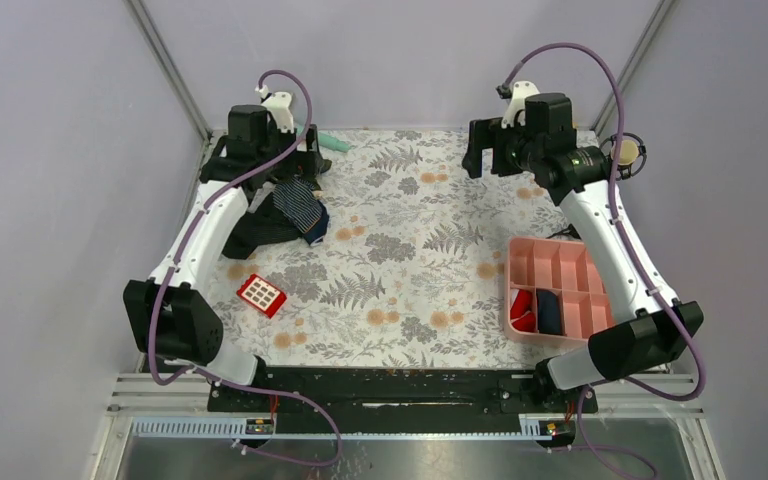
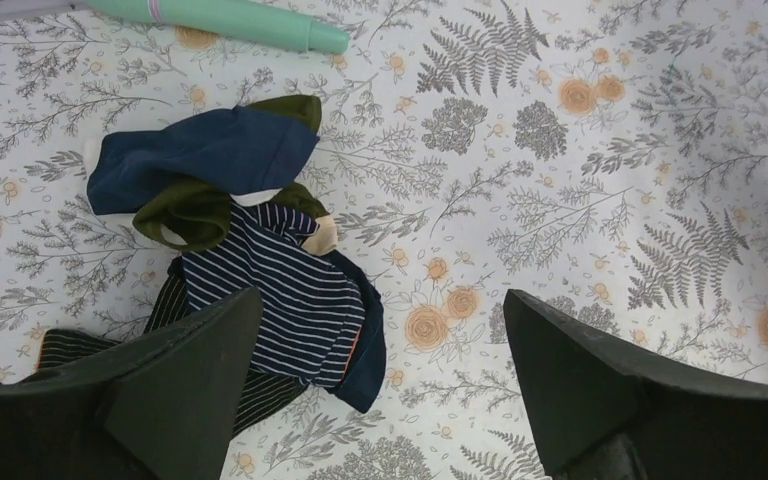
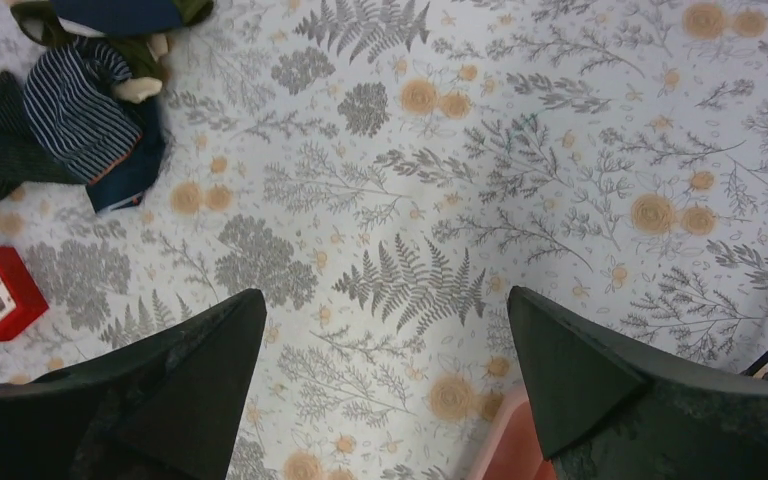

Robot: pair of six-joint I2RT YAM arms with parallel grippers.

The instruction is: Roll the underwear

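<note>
A heap of underwear [image 2: 280, 300] lies at the left of the table: striped navy pieces, a plain navy piece [image 2: 200, 150] and olive ones [image 2: 190, 225]. My left gripper is open above this heap, with nothing between its fingers. My right gripper is also open, high over the right part of the table with bare cloth below it. The same garments show at the upper left of the right wrist view.
A green tube [image 2: 260, 30] lies behind the heap. A red box [image 1: 261, 296] sits at the front left. A pink compartment organiser [image 1: 585, 290] with red and dark items stands at the right. The middle is clear.
</note>
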